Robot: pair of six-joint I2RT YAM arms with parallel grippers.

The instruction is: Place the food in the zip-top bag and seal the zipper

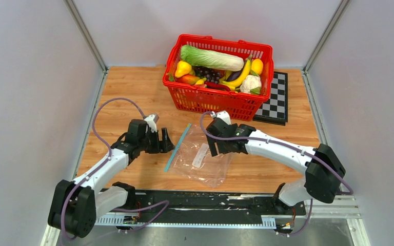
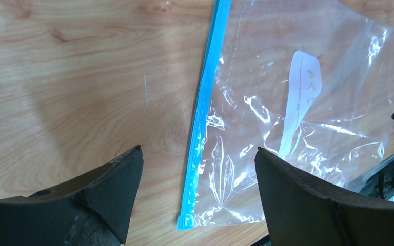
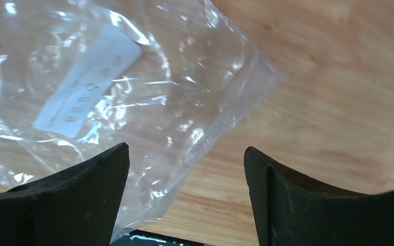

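A clear zip bag point(image 1: 190, 164) with a blue zipper strip point(image 1: 173, 154) and white label lies flat at the front centre of the wooden table. My left gripper point(image 1: 165, 143) is open just left of the zipper, over the bag's edge in the left wrist view point(image 2: 199, 179). My right gripper point(image 1: 215, 146) hangs open over the bag's right part; the right wrist view shows the bag point(image 3: 174, 102) below and left of its empty fingers. The food, including lettuce point(image 1: 210, 57), banana point(image 1: 241, 77) and cauliflower point(image 1: 251, 84), sits in a red basket.
The red basket point(image 1: 210, 105) stands at the back centre. A checkered board point(image 1: 273, 107) lies at the back right, partly beside and behind it. The table is bare to the left and right of the bag.
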